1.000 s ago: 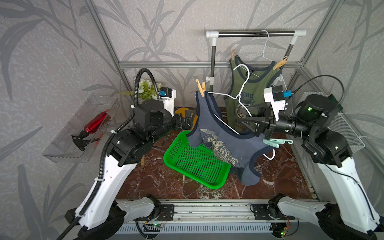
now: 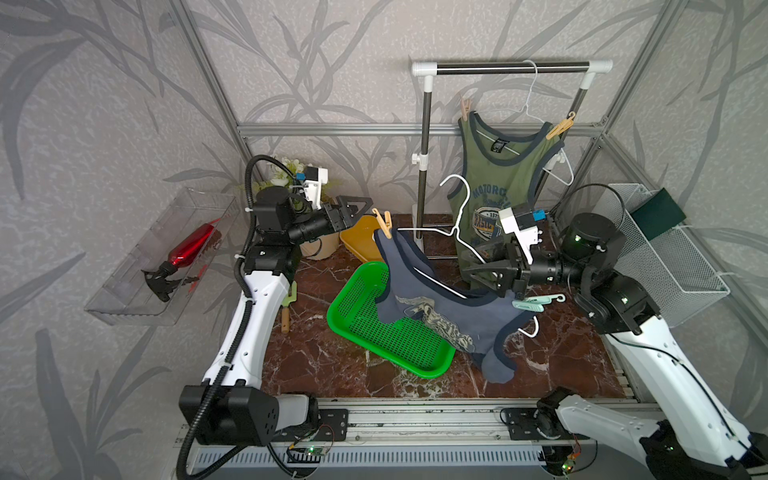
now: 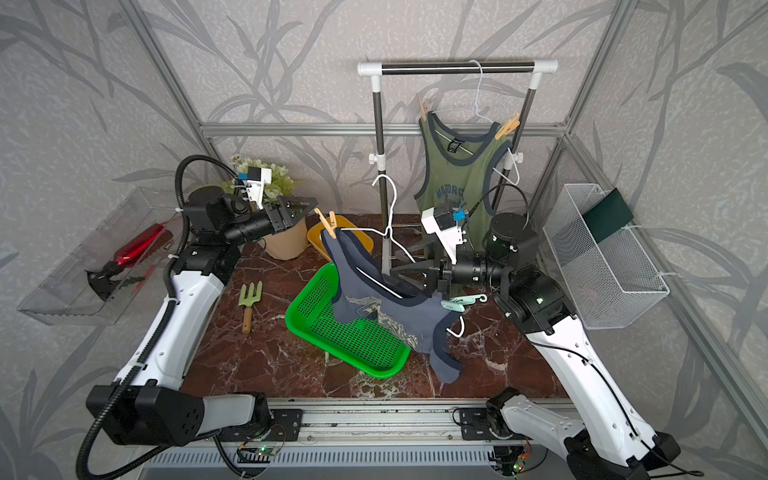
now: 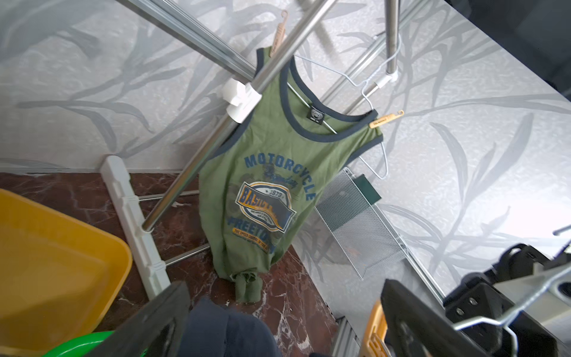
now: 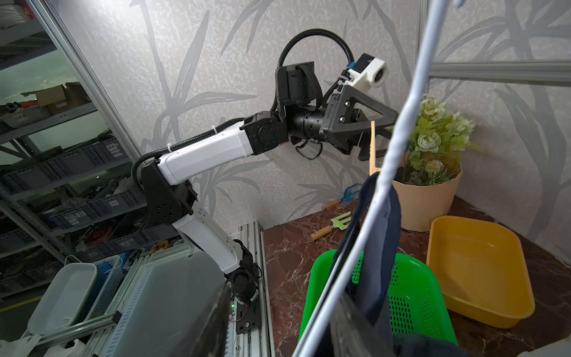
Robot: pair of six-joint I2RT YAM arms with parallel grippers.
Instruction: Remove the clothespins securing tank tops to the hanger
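A dark blue tank top [image 2: 436, 308] hangs slanted on a white hanger [image 2: 461, 209] over the green basket. An orange clothespin [image 2: 384, 223] pins its left strap; a mint clothespin [image 2: 538, 303] sits at the lower right strap. My right gripper [image 2: 472, 272] is shut on the hanger, whose white bar [image 5: 392, 154] crosses close before the right wrist view. Beside the orange clothespin, my left gripper [image 2: 369, 209] stands open, nothing between its fingers; in the left wrist view that clothespin [image 4: 374, 330] shows near the right finger. The green tank top [image 2: 496, 176] hangs on the rack with two clothespins.
The green basket [image 2: 352, 324] lies below the blue tank top. Behind it are a yellow tray [image 3: 352, 224] and a flowerpot [image 3: 285, 240]. The metal rack [image 2: 424, 188] stands at the back, a white mesh basket [image 3: 596, 280] at the right.
The left gripper has moved back and up, next to the orange clothespin. The right gripper, hanger and blue tank top have shifted left and lower.
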